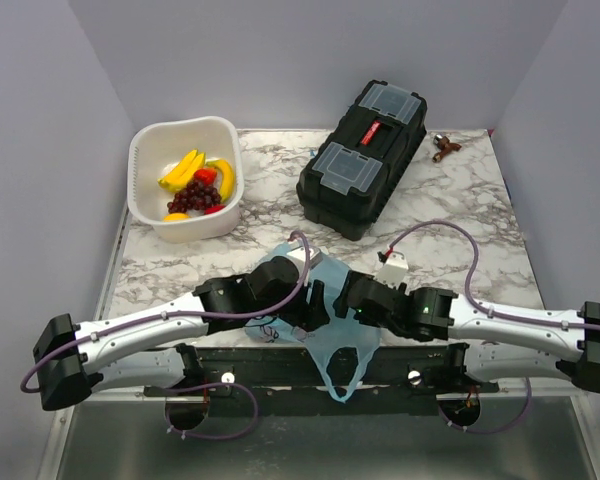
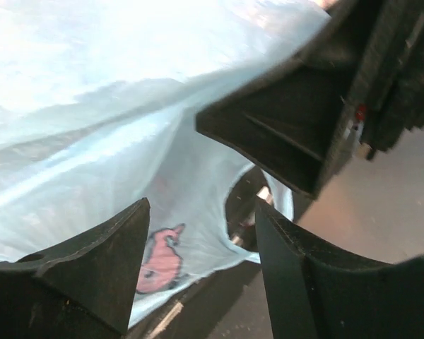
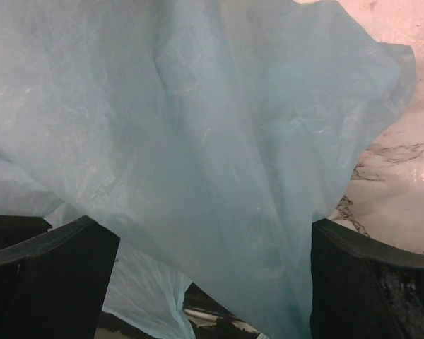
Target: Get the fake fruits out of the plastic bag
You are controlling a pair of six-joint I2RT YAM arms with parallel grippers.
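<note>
A light blue plastic bag (image 1: 335, 350) lies crumpled at the front of the table, its handle hanging over the edge. My left gripper (image 1: 310, 310) is low on the bag; in the left wrist view the bag (image 2: 92, 127) fills much of the frame around its fingers, and what lies between them is unclear. My right gripper (image 1: 370, 300) is just to the right, over the bag; in the right wrist view the bag (image 3: 198, 127) runs between its parted fingers. No fruit shows inside the bag.
A white basket (image 1: 140, 180) with bananas, grapes and other fruit stands at back left. A black toolbox (image 1: 365, 150) is at back center, a small brown object (image 1: 445, 148) beside it. Bare marble table lies at the right.
</note>
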